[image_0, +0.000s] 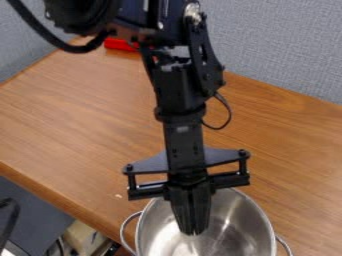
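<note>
My black gripper (191, 215) points down into a steel pot (246, 238) with two side handles at the bottom centre of the view. Its fingertips are inside or over the pot's mouth; whether they are parted or hold anything cannot be made out. A red object (118, 45) lies at the back of the wooden table (80, 120), partly hidden behind the arm.
Bare tabletop surrounds the pot at left, back and right. Grey walls close off the back. At the lower left, beyond the table's edge, are a dark grey surface (40, 205) and some cables.
</note>
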